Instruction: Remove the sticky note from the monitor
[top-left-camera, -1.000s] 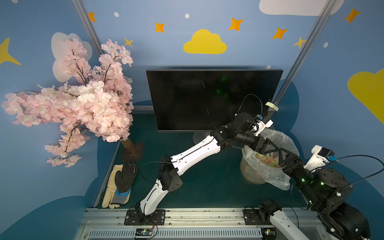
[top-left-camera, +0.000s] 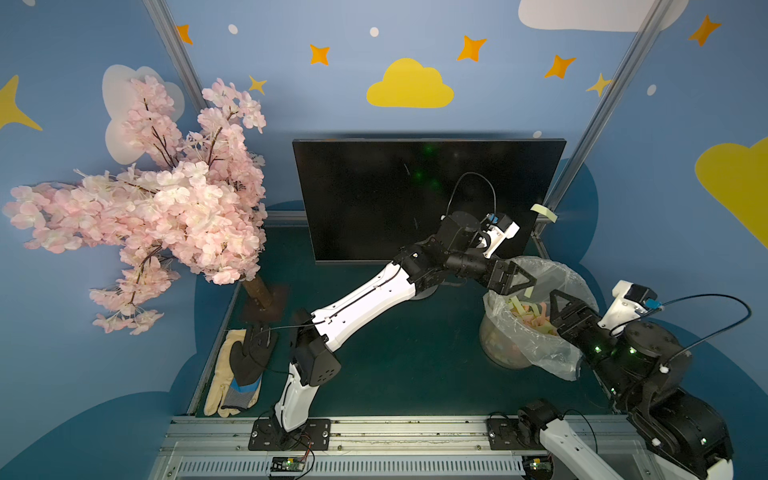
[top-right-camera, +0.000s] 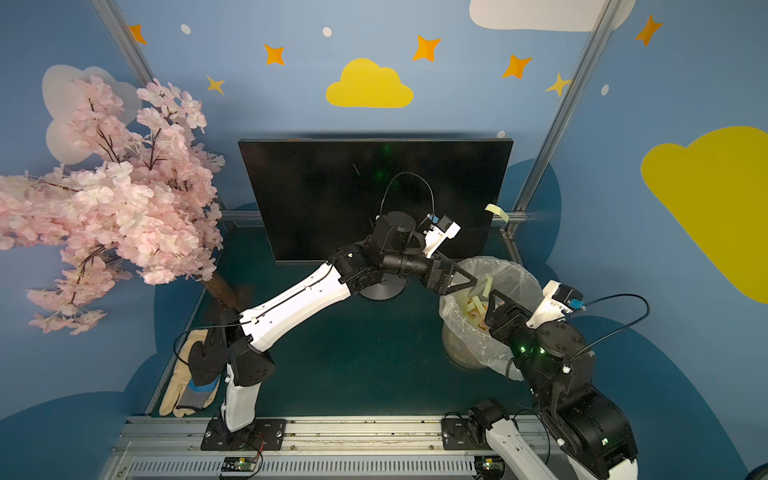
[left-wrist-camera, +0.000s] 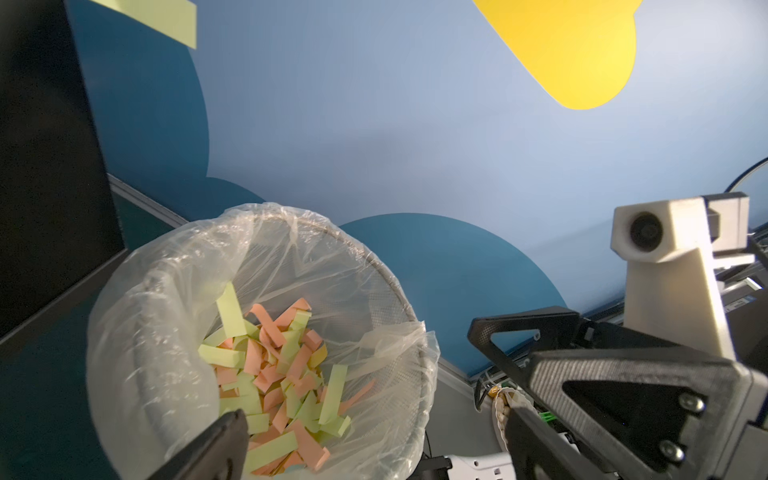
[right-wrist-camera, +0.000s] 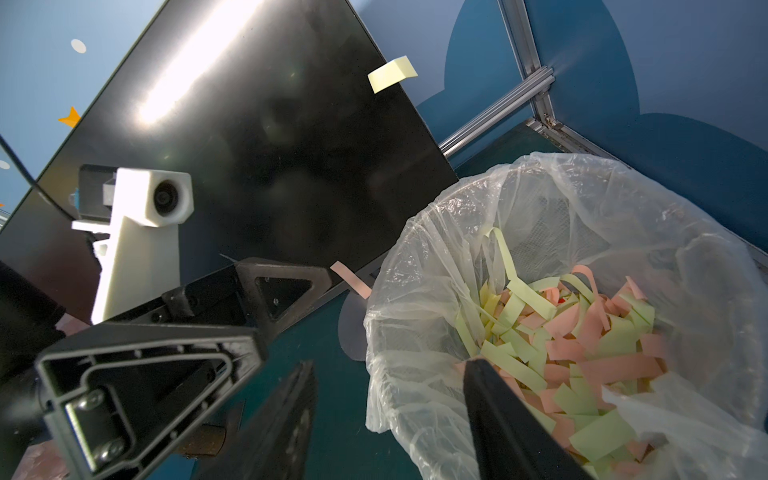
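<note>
A pale yellow sticky note (top-left-camera: 544, 212) sticks out from the right edge of the black monitor (top-left-camera: 384, 200); it also shows on that edge in the right wrist view (right-wrist-camera: 390, 73). A bag-lined bin (top-right-camera: 504, 272) holds pink and green strips (right-wrist-camera: 592, 360). My left gripper (top-left-camera: 516, 280) is open above the bin's left side, below the note. My right gripper (top-left-camera: 564, 308) is open over the bin's right side. In the right wrist view a pink strip (right-wrist-camera: 350, 278) appears at the bin's left rim, near the other gripper.
A pink blossom tree (top-left-camera: 160, 200) fills the left side, with gloves (top-left-camera: 232, 376) lying below it. The green tabletop is clear between gloves and bin. Walls and metal rails (top-right-camera: 560, 112) surround the table.
My left arm and gripper have moved leftward and upward, away from the right gripper. My right gripper has shifted slightly toward the back and left.
</note>
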